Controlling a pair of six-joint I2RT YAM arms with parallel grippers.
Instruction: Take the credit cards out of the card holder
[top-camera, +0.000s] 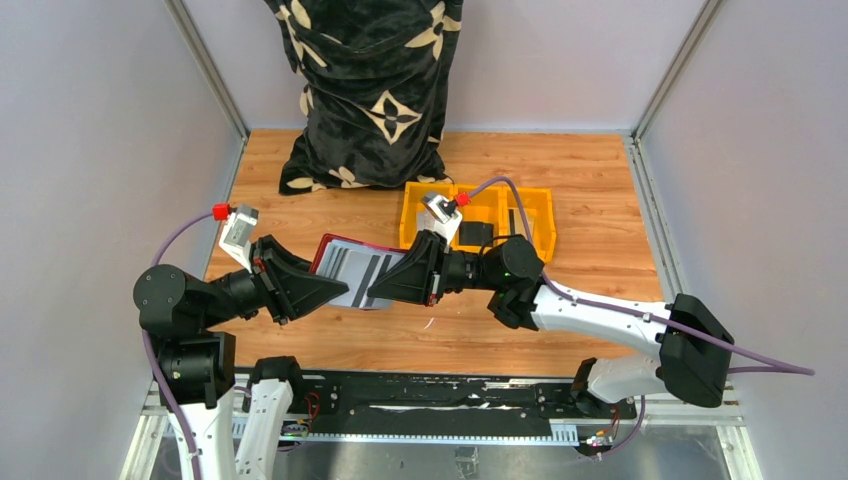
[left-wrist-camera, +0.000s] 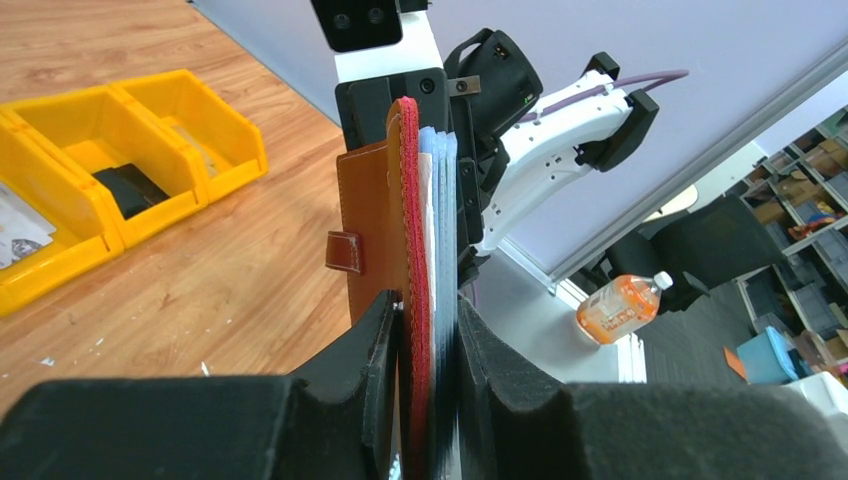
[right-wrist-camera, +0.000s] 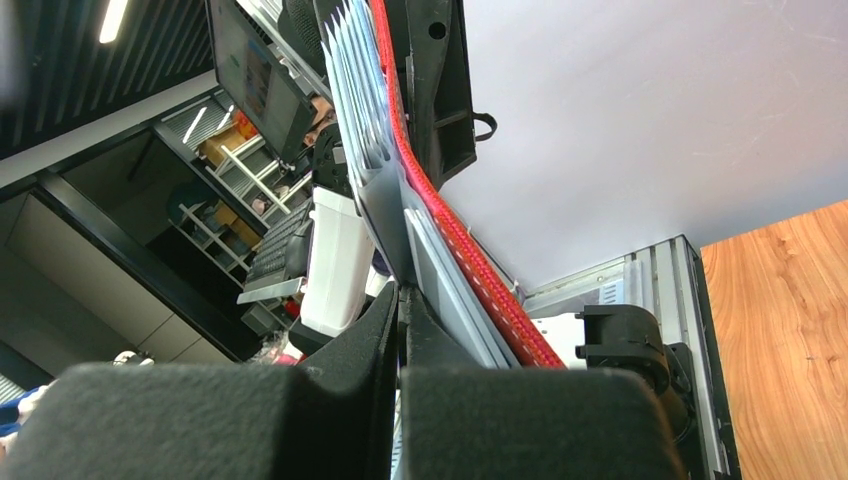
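The card holder (top-camera: 350, 270), brown leather with red trim and a stack of clear sleeves, is held in the air between my grippers. My left gripper (top-camera: 335, 290) is shut on it; in the left wrist view the holder (left-wrist-camera: 412, 220) stands edge-on between the fingers, its strap tab to the left. My right gripper (top-camera: 380, 292) reaches over the sleeves from the right. In the right wrist view its fingertips are shut at the sleeves (right-wrist-camera: 445, 280); whether a card is between them cannot be told.
A yellow divided bin (top-camera: 525, 200) with dark and pale items sits at the back right of the wooden table (top-camera: 560, 300). A dark patterned cloth (top-camera: 365, 100) hangs at the back. The front middle of the table is mostly clear.
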